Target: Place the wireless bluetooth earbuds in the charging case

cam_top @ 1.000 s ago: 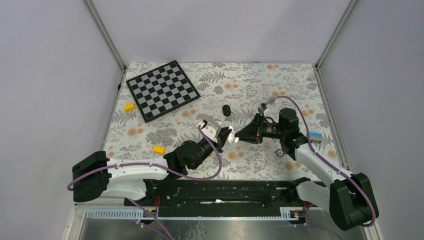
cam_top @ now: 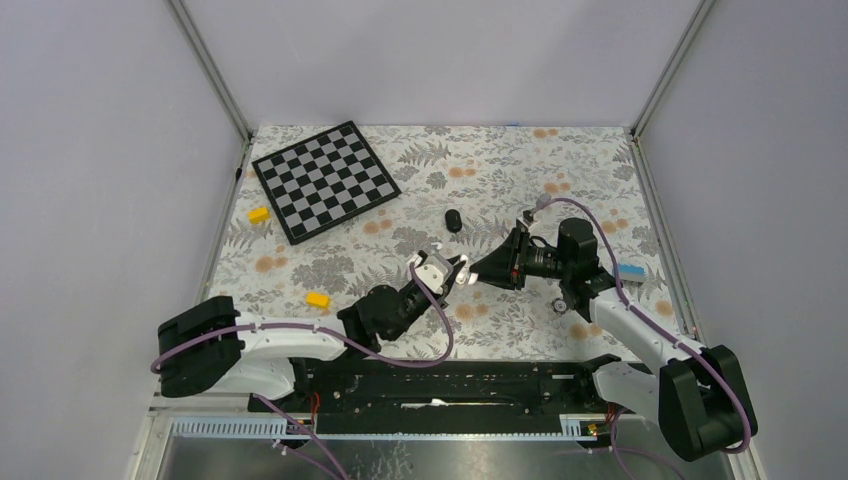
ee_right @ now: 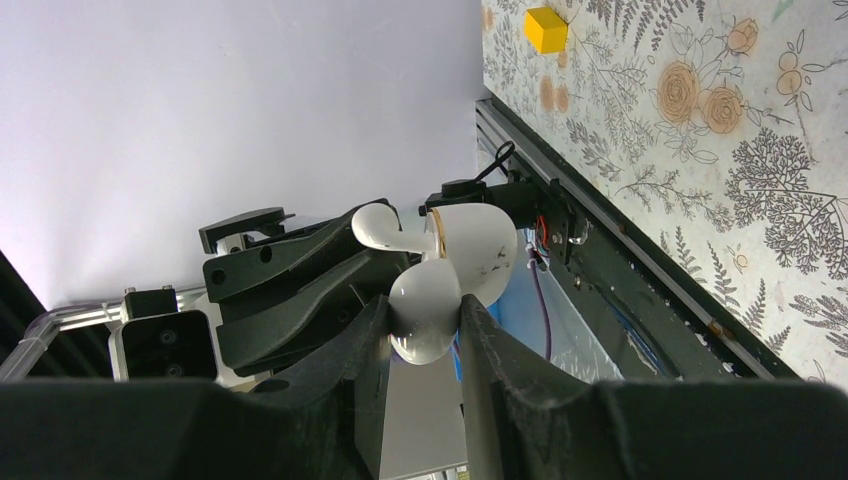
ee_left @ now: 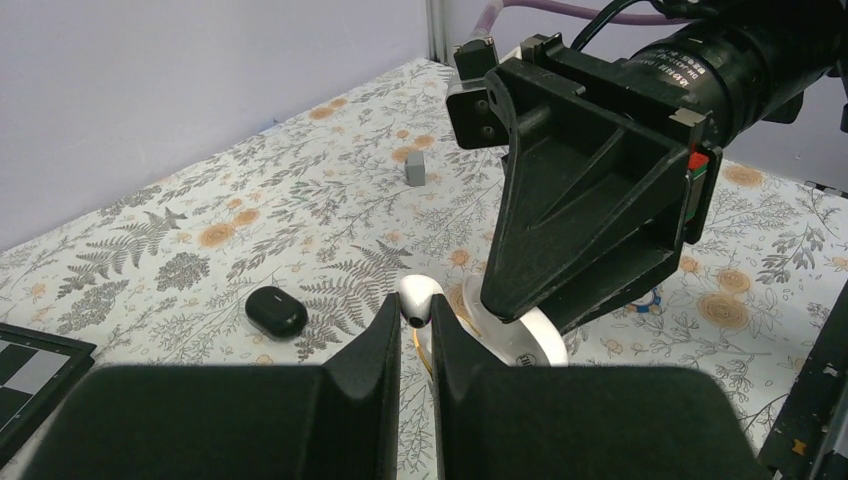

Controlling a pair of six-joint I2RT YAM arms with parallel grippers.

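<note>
My right gripper is shut on the white charging case, which it holds above the table with the lid open. A thin gold edge shows along the case's hinge. A white earbud reaches over the case's opening; how deep it sits is hidden. In the left wrist view, the dark-ended earbud lies at the fingertips of my left gripper, whose fingers stand slightly apart. Whether they grip it is unclear. Behind them, the case shows partly beneath the right gripper's fingers.
A black oval object lies beyond the grippers, and a checkered board is at the far left. Yellow blocks sit on the left side, with a blue item at the right. The far middle of the table is mostly clear.
My left gripper has shifted slightly right and toward the table's front, tilting a little beside the case. The right arm and the case look still.
</note>
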